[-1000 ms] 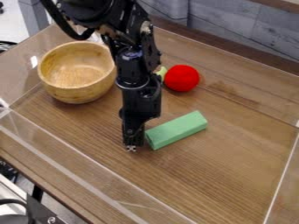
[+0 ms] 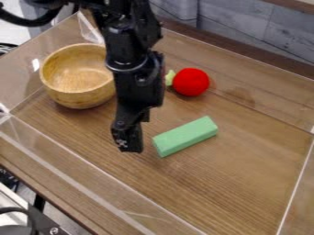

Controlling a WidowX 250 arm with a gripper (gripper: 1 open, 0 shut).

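Observation:
The dark robot gripper (image 2: 128, 133) hangs low over the middle of the wooden table, open, its fingers left of a green block (image 2: 186, 136) and apart from it. A red tomato-like object (image 2: 192, 82) with green leaves beside it lies behind, right of the arm. A wooden bowl (image 2: 72, 81) stands at the back left, partly behind the arm.
The table (image 2: 233, 184) has free room at the front and right. A grey wall (image 2: 252, 32) runs along the back. A transparent item at the top left is unclear.
The arm has shifted toward the camera and left since about a second ago, now appearing larger. Earlier the gripper was lower, by the green block. The objects have not visibly moved.

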